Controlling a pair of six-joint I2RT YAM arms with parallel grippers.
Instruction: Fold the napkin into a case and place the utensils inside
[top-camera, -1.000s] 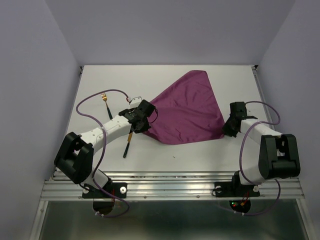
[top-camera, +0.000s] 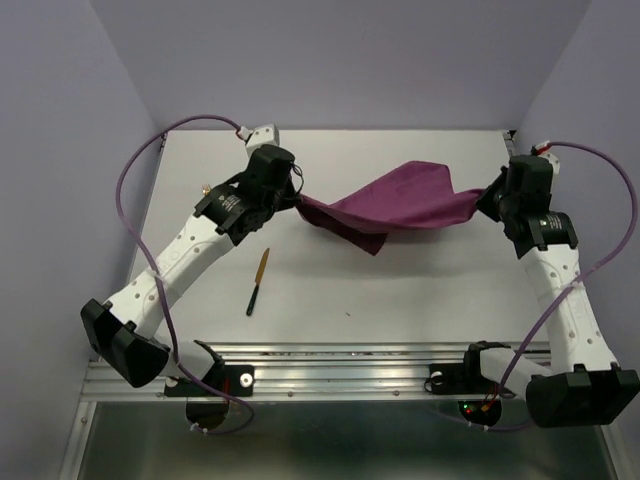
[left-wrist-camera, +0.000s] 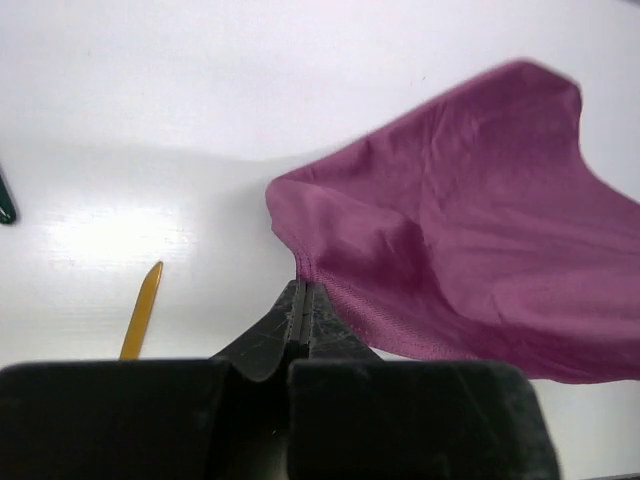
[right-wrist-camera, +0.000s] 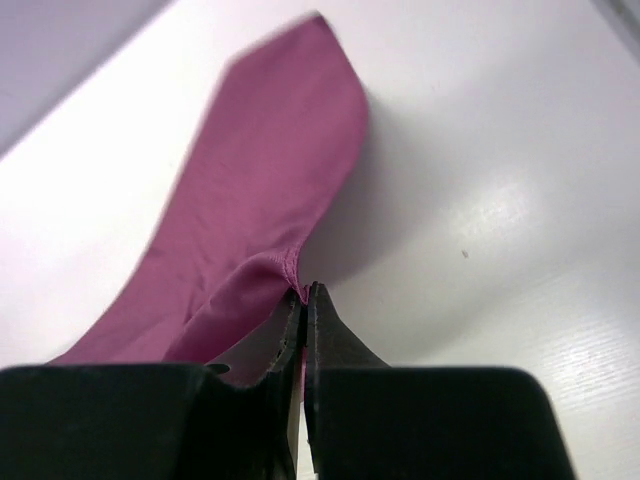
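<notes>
A purple napkin (top-camera: 400, 200) stretches between my two grippers, its near edge raised off the table and part of it still lying on the white surface. My left gripper (top-camera: 294, 200) is shut on one near corner; in the left wrist view the napkin (left-wrist-camera: 450, 230) runs right from the closed fingertips. At the other corner my right gripper (top-camera: 482, 203) is shut on the cloth, which bunches at its tips in the right wrist view. On the table's left lies a knife (top-camera: 258, 281) with a yellow blade and dark handle. The fork (top-camera: 206, 188) is mostly hidden behind the left arm.
The white table (top-camera: 400, 300) is clear in front of the napkin and along its back. A metal rail (top-camera: 340, 357) runs along the front edge, and grey walls stand at the sides and back.
Both grippers have moved toward the back and up, carrying the napkin's near edge with them; the cloth now hangs folded between them. The left arm now covers most of the fork. The knife has stayed put.
</notes>
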